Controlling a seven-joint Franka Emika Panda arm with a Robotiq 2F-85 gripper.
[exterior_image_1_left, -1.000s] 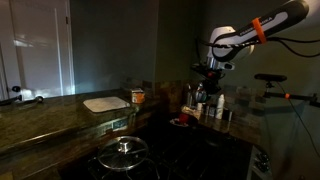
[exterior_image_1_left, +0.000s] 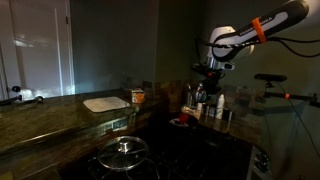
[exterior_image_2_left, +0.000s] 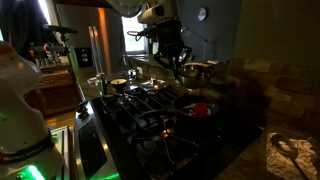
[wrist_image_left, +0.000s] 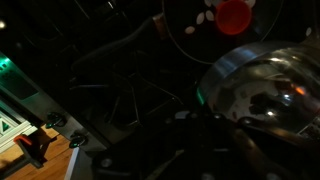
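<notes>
My gripper (exterior_image_1_left: 209, 73) hangs in the air above the far right end of the stove, pointing down. From the other side it shows over the burners, and its fingers (exterior_image_2_left: 178, 66) look shut. In the wrist view the gripper is dark along the bottom, and nothing can be made out between its fingers. A shiny silver rounded vessel or lid (wrist_image_left: 265, 85) lies right in front of it; whether it touches cannot be told. Beyond it is a dark pan (wrist_image_left: 195, 35) with a red round thing (wrist_image_left: 233, 16) in it.
A glass-lidded pan (exterior_image_1_left: 123, 153) stands on the near burner. The counter (exterior_image_1_left: 45, 118) bears a white board (exterior_image_1_left: 106, 104) and an orange-and-white tub (exterior_image_1_left: 138, 96). Bottles (exterior_image_1_left: 220, 106) stand at the back. A spoon (exterior_image_2_left: 290, 155) lies on the right counter.
</notes>
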